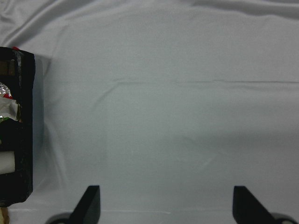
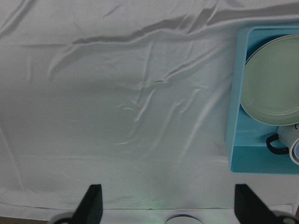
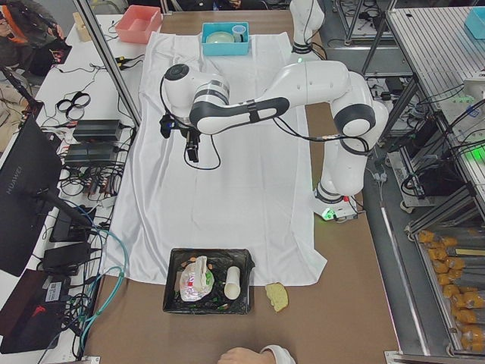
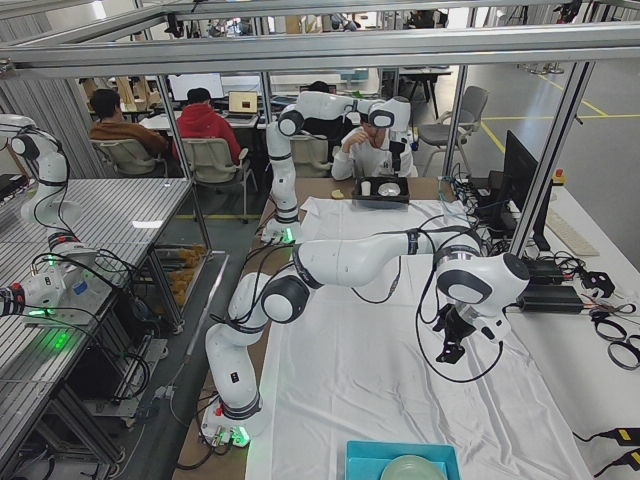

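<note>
A black tray (image 3: 174, 296) holds crumpled wrappers (image 3: 195, 279) and a white cup (image 3: 232, 282); its edge shows at the left of the left wrist view. A yellow sponge (image 3: 276, 297) lies beside it. A blue bin (image 2: 259, 158) holds a green plate (image 2: 273, 79) and a mug (image 2: 287, 144). Both grippers hang over the white cloth (image 3: 235, 205). My left gripper is open, nothing between its fingers, right of the tray in its view. My right gripper is open and empty, left of the blue bin in its view.
Monitors, cables and electronics crowd the side table (image 3: 95, 45), where a pink bin (image 3: 139, 23) also stands. A metal post rises beside the cloth. A person's hand (image 3: 241, 358) rests at the near table edge. Much of the cloth's middle is clear.
</note>
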